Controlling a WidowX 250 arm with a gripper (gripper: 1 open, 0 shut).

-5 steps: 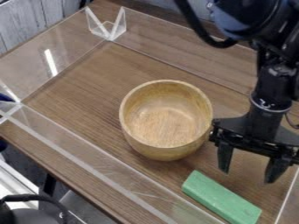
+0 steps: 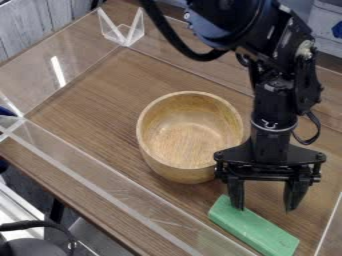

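My black gripper [image 2: 265, 190] stands open over the near right of the wooden table, with its left fingertip close to the far end of a green bar [image 2: 254, 230]. Whether it touches the bar I cannot tell. Nothing shows between the fingers. A round tan wooden bowl [image 2: 179, 132] sits just left of the gripper.
Bare table [image 2: 80, 95] lies left of and behind the bowl. A small clear wire-like object [image 2: 122, 28] stands at the back left. A clear strip runs along the near left edge.
The arm and gripper have moved left, toward the bowl and the far end of the green bar. The bowl and bar look unmoved.
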